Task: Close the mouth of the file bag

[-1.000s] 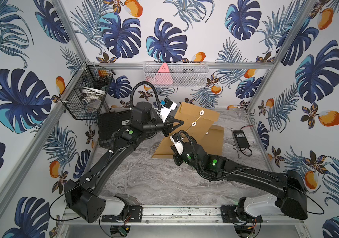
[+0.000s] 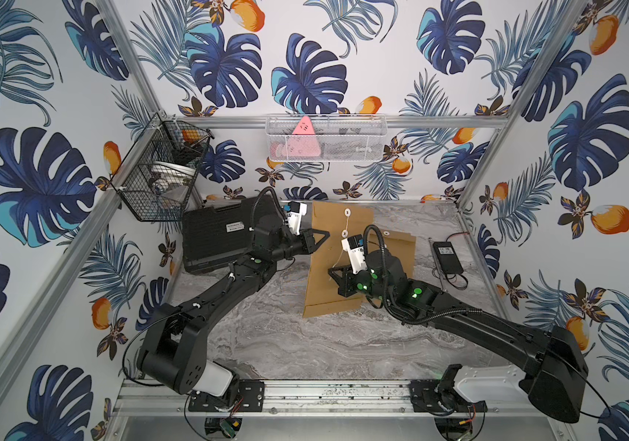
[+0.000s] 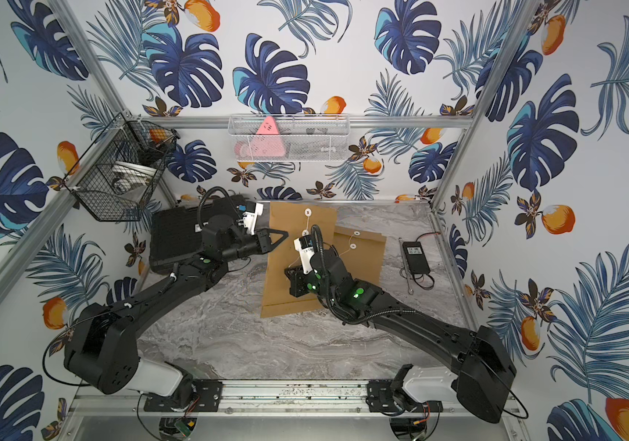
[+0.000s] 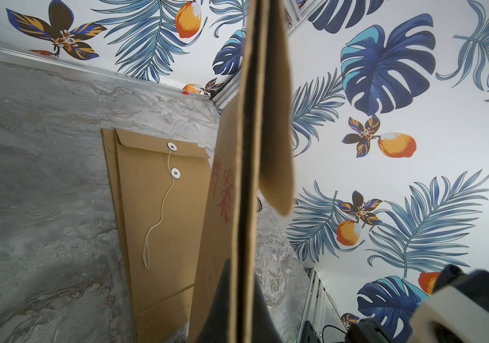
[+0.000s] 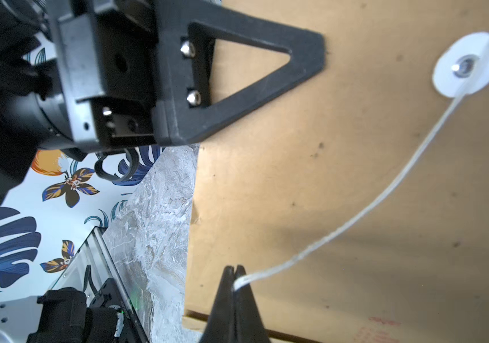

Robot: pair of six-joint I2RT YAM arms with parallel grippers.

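Note:
A kraft file bag (image 2: 321, 294) stands tilted in the middle, two white buttons (image 5: 450, 74) on its face. My left gripper is shut on the bag's edge, which runs upright through the left wrist view. My right gripper is shut on the white string (image 5: 370, 203), which runs from its fingertips up past a button. A second file bag (image 4: 147, 211) lies behind on the table, its flap down and its string hanging from the buttons.
A black case (image 2: 211, 235) lies at the left, a power adapter (image 2: 446, 257) at the right. Wire baskets (image 2: 160, 176) hang on the frame. The front of the marble table (image 2: 314, 345) is clear.
The held bag has swung more upright, its top moving left and its bottom coming forward. My left gripper has lowered well down; my right gripper has moved back and to the right.

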